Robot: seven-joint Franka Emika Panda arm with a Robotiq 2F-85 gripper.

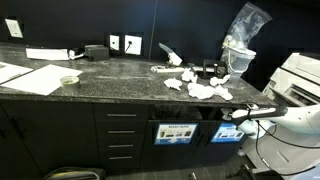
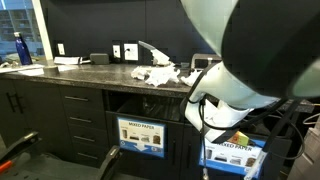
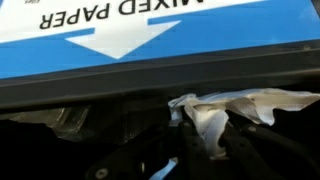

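Note:
Crumpled white paper [image 3: 213, 125] is pinched between the dark fingers of my gripper in the wrist view. Its loose end spreads to the right, close to the dark rim of a bin. Above that rim, a blue-and-white "MIXED PAPER" label [image 3: 120, 38] appears upside down. From exterior view 1, my white arm [image 1: 285, 118] reaches in from the right, below the counter's edge, toward the right-hand bin label [image 1: 227, 132]. The arm [image 2: 222, 108] largely hides the gripper in exterior view 2.
Several crumpled white papers [image 1: 201, 91] lie on the dark counter [image 1: 125, 85]. A second labelled bin [image 2: 141, 136] stands left of the one by my arm. A clear container [image 1: 239, 59] and a dark object [image 1: 212, 69] stand toward the counter's right end. A black cable hangs beside the arm.

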